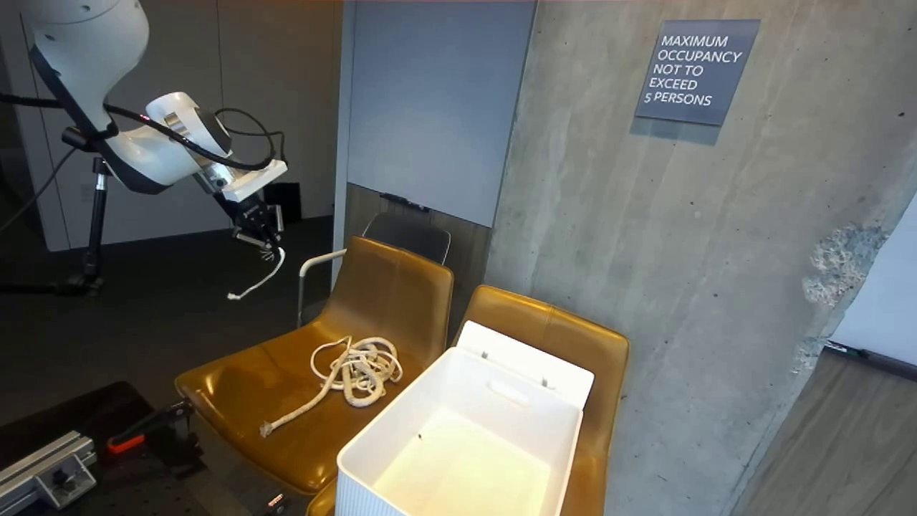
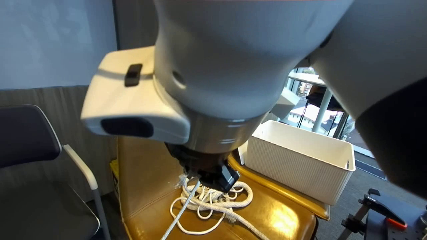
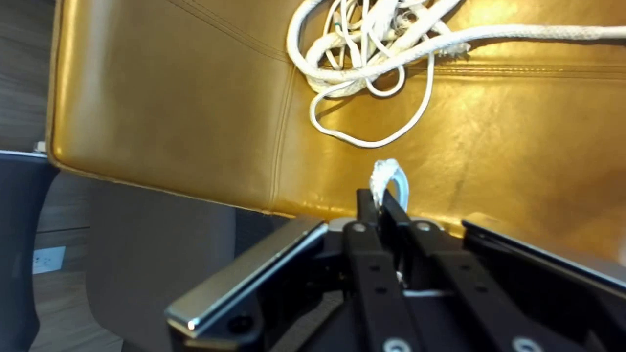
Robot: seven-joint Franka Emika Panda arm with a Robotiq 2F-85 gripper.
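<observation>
In exterior view 1 my gripper (image 1: 273, 244) is high at the left, beyond the left side of the brown chair. It is shut on a short white rope (image 1: 273, 271), whose free end hangs below in the air. The wrist view shows a looped piece of that rope (image 3: 381, 173) pinched at the fingertips. A tangled pile of white rope (image 1: 365, 370) lies on the brown chair's seat (image 1: 241, 383), one thick end stretched toward the front. The white bin (image 1: 391, 413) stands on the second chair, its visible floor clear of rope.
A grey chair with a pale armrest (image 2: 82, 166) stands beside the brown chair. Black clamp-like tools with a red part (image 1: 126, 443) and a metal rail (image 1: 51, 473) occupy the lower left. Concrete wall rises behind the bin.
</observation>
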